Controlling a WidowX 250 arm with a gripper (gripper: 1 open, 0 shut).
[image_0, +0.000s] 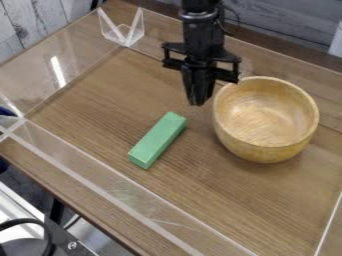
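Note:
My black gripper (198, 92) hangs above the table at top centre, behind the green block and left of the bowl, shut with nothing visible between its fingers. A green rectangular block (158, 140) lies on the wooden table (80, 120), angled from upper right to lower left. A tan round bowl (265, 118) stands to the right of the block.
A clear plastic object (123, 28) sits at the back left. A black cable (54, 236) shows at the lower left, off the table edge. The left and front of the tabletop are clear.

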